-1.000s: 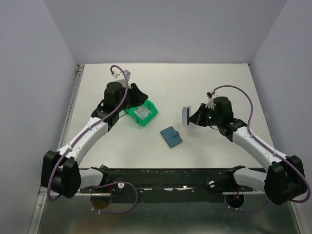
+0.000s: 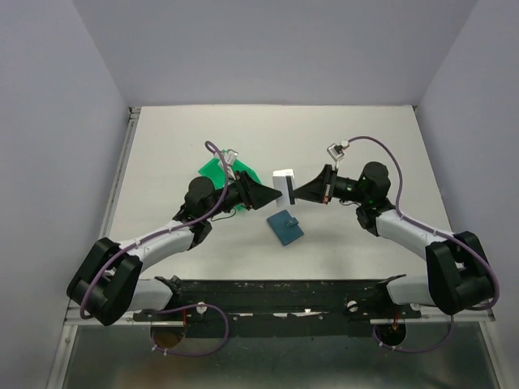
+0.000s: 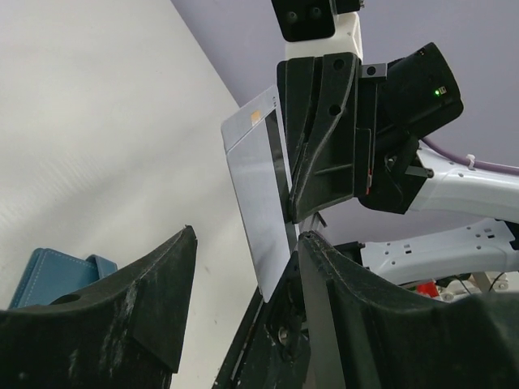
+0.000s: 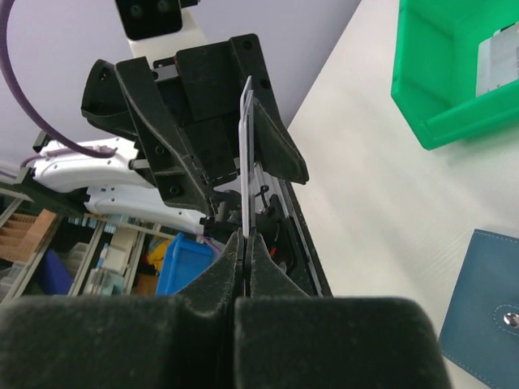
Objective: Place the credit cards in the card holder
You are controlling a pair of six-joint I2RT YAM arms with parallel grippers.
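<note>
A silver-white card with a dark stripe [image 3: 258, 186] stands on edge above the table, my right gripper shut on one edge of it. My left gripper [image 2: 276, 196] is open close by on the card's other side. In the right wrist view, the left gripper's fingers [image 4: 280, 150] appear on either side of the card's free part; whether they touch it I cannot tell. The blue card holder [image 2: 285, 228] lies on the table just below and in front of the grippers, its small snap tab showing. More of it appears in the right wrist view.
Behind the left arm sits a green tray [image 4: 446, 121], partly covered in the top view. A light card [image 4: 499, 61] lies in it. The white table is bare at the back and right.
Both grippers have come together over the area behind the card holder: the left moved right and forward from the tray, the right moved left with the card. The holder has stayed put.
</note>
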